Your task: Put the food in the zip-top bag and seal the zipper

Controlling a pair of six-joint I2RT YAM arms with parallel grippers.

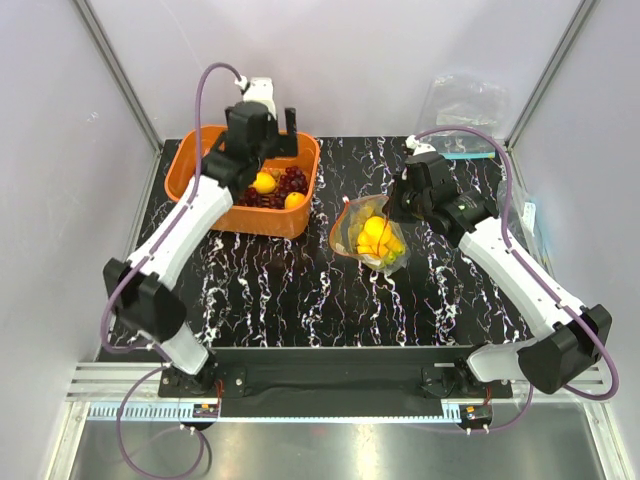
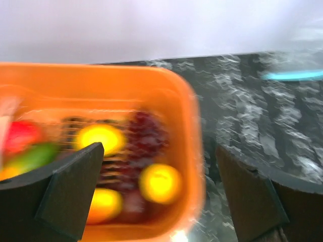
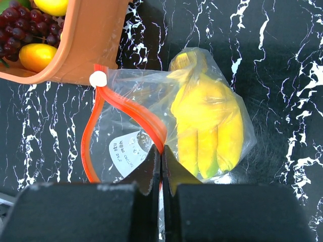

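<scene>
A clear zip bag (image 1: 352, 243) lies on the dark marbled table, its orange-edged mouth held partly open. Yellow bananas (image 3: 207, 123) rest inside it, with another yellow item (image 3: 189, 59) at the far end, partly hidden by wrinkled plastic. My right gripper is shut on the bag's orange zipper edge (image 3: 144, 117). Above the orange bin (image 1: 262, 221), my left gripper hangs open, nothing between its fingers. In the bin, the left wrist view shows, blurred, yellow fruit (image 2: 160, 183), dark grapes (image 2: 146, 133), a red item (image 2: 24, 139) and a green one (image 2: 39, 156).
At the back right lies another clear bag (image 1: 466, 110) with a blue-green edge (image 1: 470, 155). More clear plastic (image 1: 525, 215) is by the right wall. The table's front middle is clear.
</scene>
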